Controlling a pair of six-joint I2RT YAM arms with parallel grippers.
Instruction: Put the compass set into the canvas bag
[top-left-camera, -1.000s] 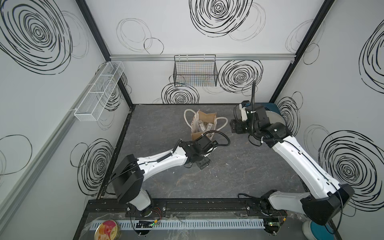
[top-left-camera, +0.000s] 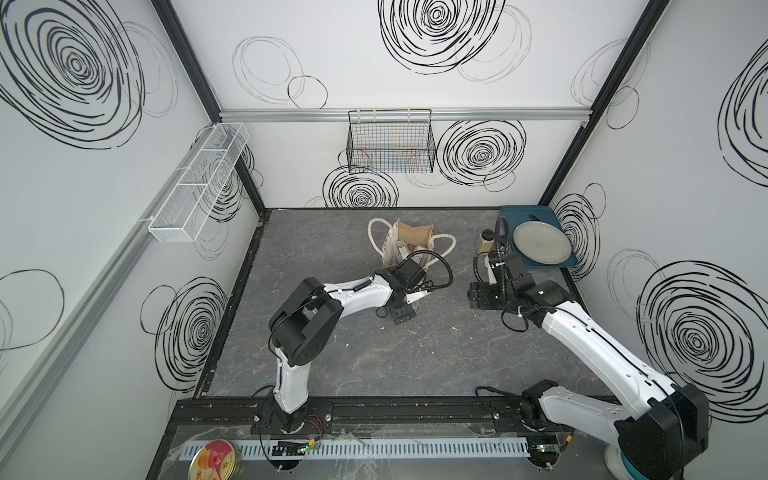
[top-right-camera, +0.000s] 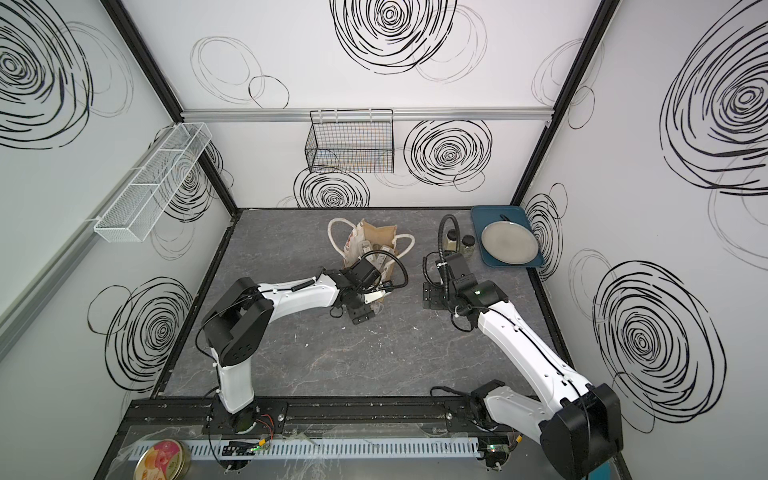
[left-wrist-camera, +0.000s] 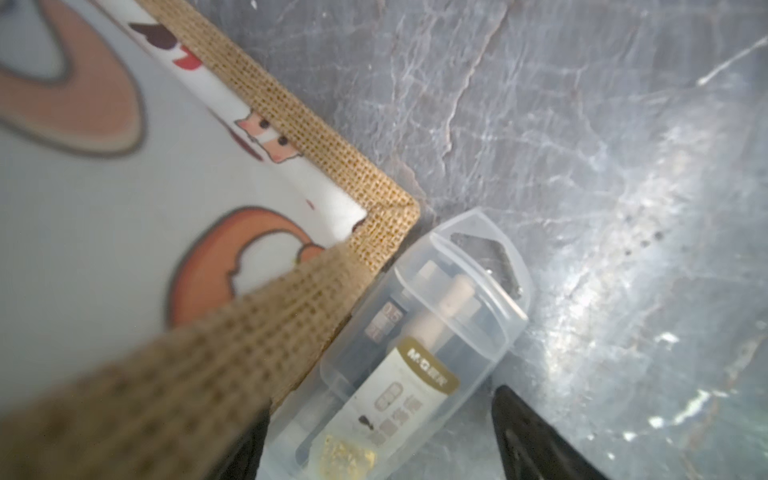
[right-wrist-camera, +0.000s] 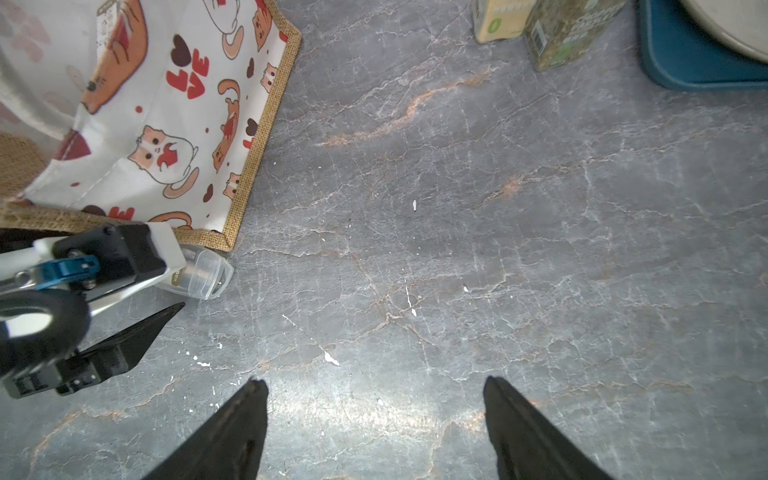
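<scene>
The compass set (left-wrist-camera: 424, 352), a clear plastic case with a white and gold label, lies on the table against the canvas bag's lower edge. In the left wrist view my left gripper stands open over it, a finger on either side. The right wrist view shows one end of the compass set (right-wrist-camera: 201, 273) past the left gripper's fingers. The canvas bag (right-wrist-camera: 192, 144), printed with cats and trimmed in burlap, has its mouth upward in the top left view. Clear of the bag, my right gripper is open, with only table between its fingers.
Two small jars or boxes (right-wrist-camera: 500, 20) stand at the back right beside a blue tray (top-left-camera: 516, 214) holding a pale plate (top-left-camera: 541, 242). Pale items (top-left-camera: 402, 251) show inside the bag. Bare table (right-wrist-camera: 448, 256) extends between the bag and the right arm.
My left gripper has moved forward, up to the bag's front edge. The right gripper has come toward the front from near the tray.
</scene>
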